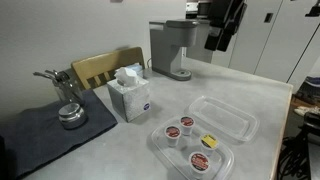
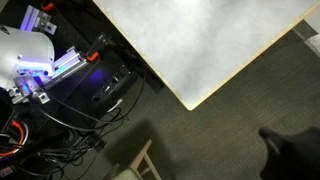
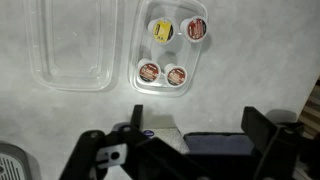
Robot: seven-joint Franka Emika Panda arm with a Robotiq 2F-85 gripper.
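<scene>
My gripper is open over the table, its two dark fingers wide apart with nothing between them. In exterior view 1 the gripper (image 1: 218, 42) hangs high at the top right, clear of the tabletop. A clear plastic tray (image 3: 172, 50) holds a yellow-lidded pod (image 3: 162, 30) and three white pods with reddish-brown labels, one of them this labelled pod (image 3: 195, 28). Beside it lies an empty clear tray or lid (image 3: 72, 40). Exterior view 2 shows neither the pods nor the gripper's fingers.
Behind the trays stand a tissue box (image 1: 130, 98) and a grey coffee machine (image 1: 170, 50). A dark mat (image 1: 75, 130) at the left carries a metal jar (image 1: 72, 116) and a utensil holder (image 1: 66, 88). Bare white tabletop (image 1: 100, 160) lies at the front left.
</scene>
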